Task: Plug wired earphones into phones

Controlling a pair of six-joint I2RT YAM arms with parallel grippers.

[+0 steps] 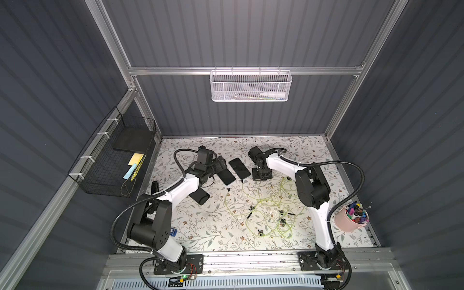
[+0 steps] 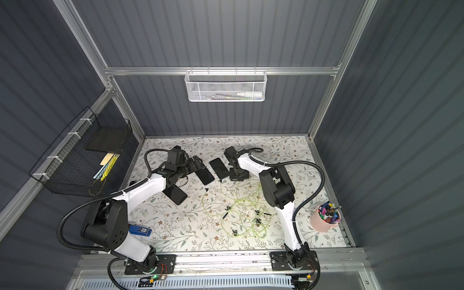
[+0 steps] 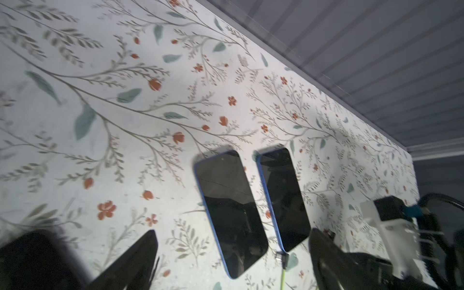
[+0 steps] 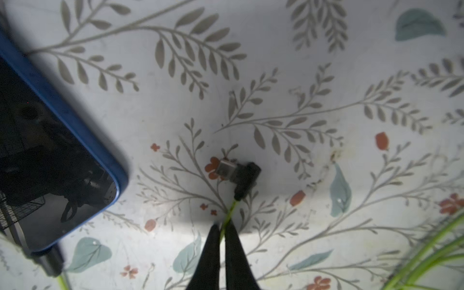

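Observation:
Three black phones lie on the floral mat (image 1: 174,224): one (image 3: 229,212) in the middle, one (image 3: 283,198) to its right with a plug (image 3: 281,258) at its lower end, and one (image 1: 198,195) at left. In the right wrist view an angled plug (image 4: 246,176) on a green cable lies loose on the mat, and my right gripper is shut low over that cable just below it; whether it grips the cable is unclear. My left gripper stands open above the middle phone, with nothing between its fingers.
Tangled green earphones (image 1: 278,212) cover the front middle. A pink cup (image 1: 348,222) of pens is at front right, a wire basket (image 1: 101,169) on the left wall and a white mesh basket (image 1: 250,84) on the back wall.

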